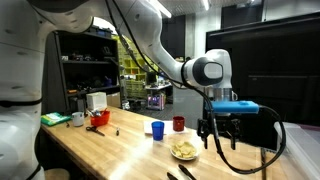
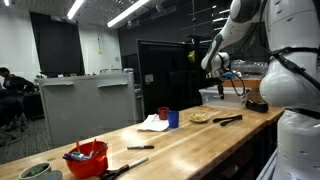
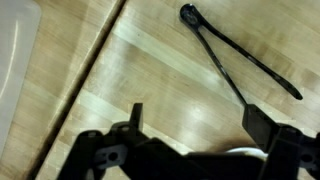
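My gripper (image 1: 219, 140) hangs above the right part of the wooden table, its fingers apart and nothing between them. In the wrist view the gripper points down at bare wood. Black tongs (image 3: 240, 52) lie spread on the table at the upper right there, beyond the fingertips and apart from them. A plate with pale yellow food (image 1: 184, 150) sits left of the gripper in exterior view 1. Only a piece of the plate's white rim (image 3: 245, 151) shows behind the right finger in the wrist view.
A blue cup (image 1: 158, 130) and a red mug (image 1: 179, 124) stand behind the plate. A red basket (image 2: 86, 158) is at the table's far end. A clear bin (image 1: 300, 145) borders the right side, past a dark strip (image 3: 82, 85). Mid-table is mostly open.
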